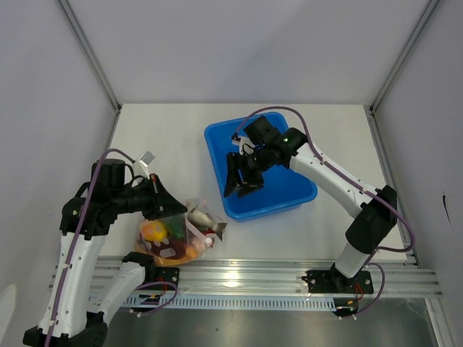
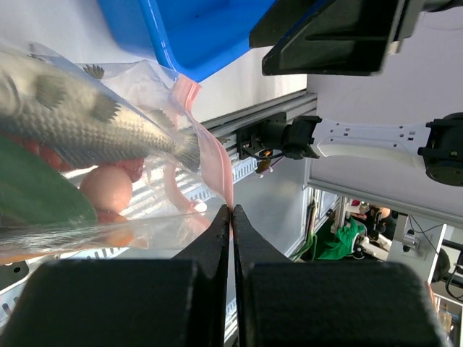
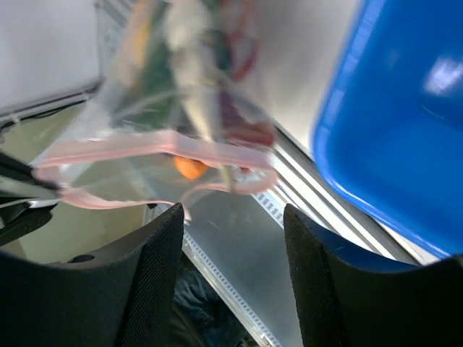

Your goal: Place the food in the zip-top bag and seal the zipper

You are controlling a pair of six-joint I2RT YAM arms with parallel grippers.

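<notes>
The clear zip top bag [image 1: 163,242] holds food: a silver fish [image 2: 87,123], round pieces [image 2: 105,189] and a green vegetable [image 2: 36,188]. Its pink zipper [image 2: 210,159] strip stands at the mouth. The fish's tail reaches toward the opening. My left gripper is shut, its tips at the bag's pink edge in the left wrist view. My right gripper stands part open above and to the right of the bag's mouth, nothing between its fingers; the right wrist view is blurred.
A blue tray [image 1: 289,195] sits at the back centre-right, beneath my right arm. The table [image 1: 159,137] is clear at the back left and right. Its front edge with a metal rail runs just below the bag.
</notes>
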